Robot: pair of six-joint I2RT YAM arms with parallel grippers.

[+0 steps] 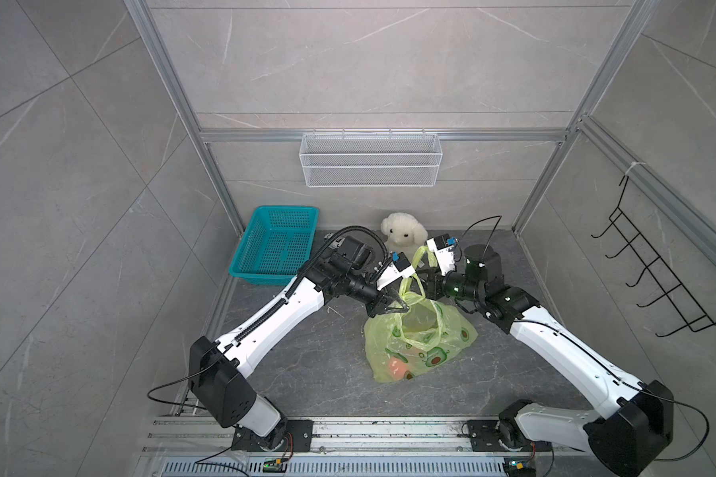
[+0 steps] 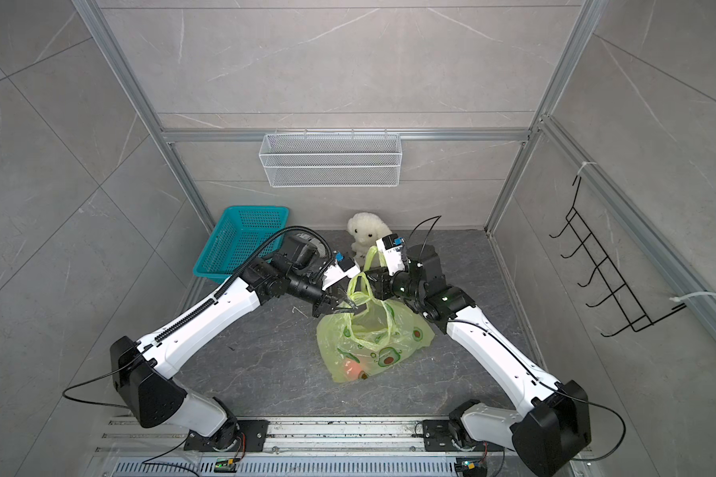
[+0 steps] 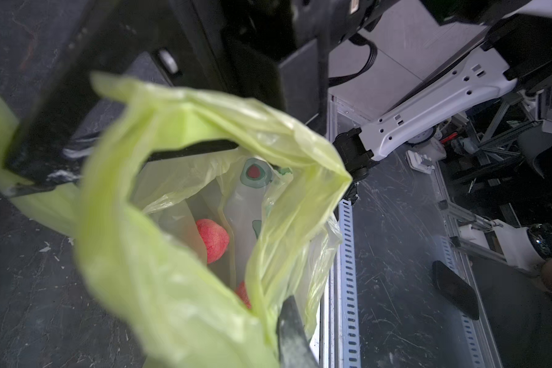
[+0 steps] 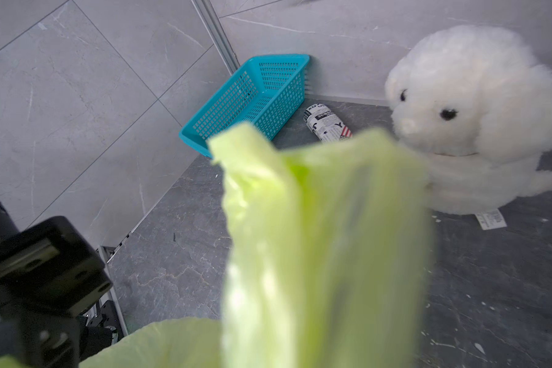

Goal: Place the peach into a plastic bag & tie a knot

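Note:
The yellow-green plastic bag (image 1: 449,330), printed with avocados, stands on the grey table in the middle with its mouth upward. Inside it, the peach (image 3: 213,239) shows red through the opening, with another red patch (image 3: 244,294) lower down. My left gripper (image 1: 403,307) is shut at the left of the bag's mouth, one dark fingertip (image 3: 293,337) beside the plastic. My right gripper (image 1: 423,280) is shut at the raised bag handle (image 1: 418,256), which passes by its fingers. In the right wrist view, plastic (image 4: 325,257) hides those fingers. No knot is visible.
Behind the arms are a teal basket (image 1: 253,278), a white plush dog (image 1: 405,229) and a printed can (image 4: 326,122). A white wire rack (image 1: 370,160) hangs on the back wall. Bare table (image 1: 310,373) lies left of the bag. Both grippers are close together.

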